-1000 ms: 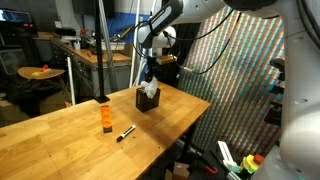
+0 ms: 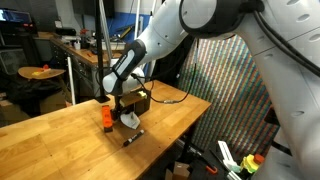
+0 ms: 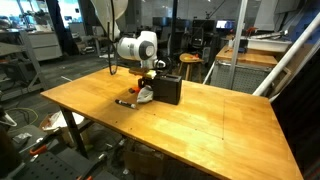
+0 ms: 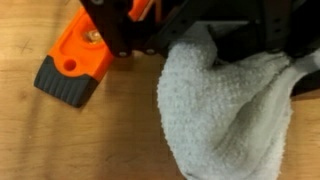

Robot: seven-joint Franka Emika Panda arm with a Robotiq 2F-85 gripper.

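A white cloth [image 2: 130, 119] hangs or lies right under my gripper [image 2: 119, 104], at the table's surface in front of the black box. In the wrist view the crumpled cloth [image 4: 222, 120] fills the lower right, up against the dark fingers, which partly cover it. My gripper is open and low over the table; whether the cloth still touches the pads cannot be seen. An orange tool with a dark end [image 4: 78, 58] lies just beside the cloth. The black box [image 3: 167, 90] stands next to the gripper, its inside hidden.
A small dark tool with a pale tip [image 3: 125, 104] lies on the wooden table [image 3: 215, 130], nearer the front edge. Wide stretches of the table are bare. Another table with a stool [image 2: 42, 73] stands behind.
The arm has come down and toward the left in exterior view 1, bringing the white cloth from above the black box to the table beside the orange tool. The fingers have opened.
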